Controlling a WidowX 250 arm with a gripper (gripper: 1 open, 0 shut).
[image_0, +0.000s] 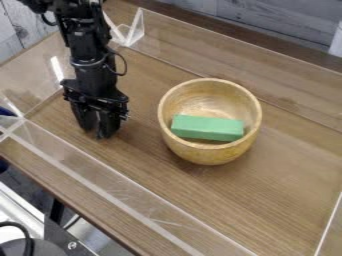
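Note:
My black gripper (96, 121) hangs at the left over the wooden table (160, 200), low at or just above its surface. Its fingertips are dark and blurred, so their opening is hard to make out. To its right, apart from it, stands a tan round bowl (209, 98) with a green block (207, 127) lying inside.
Clear plastic strips run along the table's left side and near edge. The table is bare in front of the bowl and to its right. A pale wall (281, 18) stands at the back right, and a dark cable lies at the bottom left.

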